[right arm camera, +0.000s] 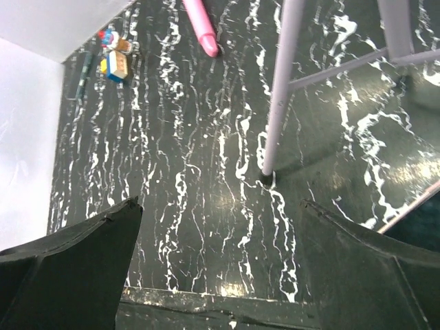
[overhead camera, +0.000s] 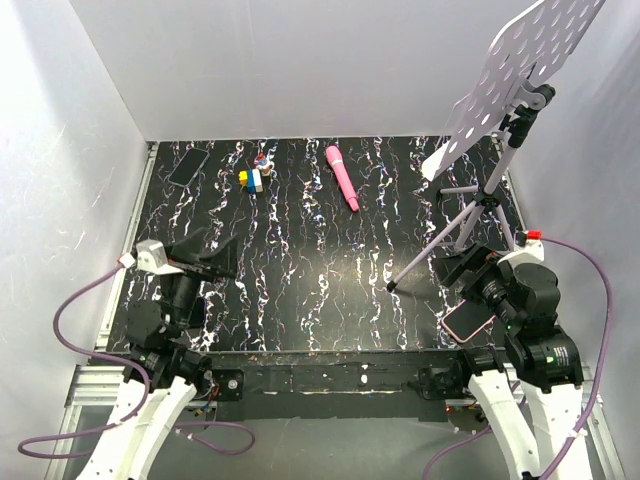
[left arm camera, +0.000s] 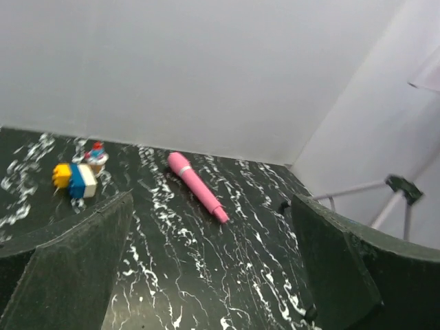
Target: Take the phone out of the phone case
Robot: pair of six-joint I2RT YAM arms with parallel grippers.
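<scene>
A dark flat phone-like slab with a pale pinkish rim lies at the table's front right, beneath my right arm. Its rim also shows at the right edge of the right wrist view, partly behind a finger. Another dark flat slab rests at the back left corner. Which one is the cased phone I cannot tell. Above the front left, my left gripper hangs open and empty. My right gripper is also open with nothing between its fingers, just behind the pink-rimmed slab and clear of it.
A tripod carrying a big white perforated panel stands at the right, one leg reaching toward mid-table. Toward the back are a pink microphone-like stick, a yellow-blue block and a small colourful figure. The table's centre is bare.
</scene>
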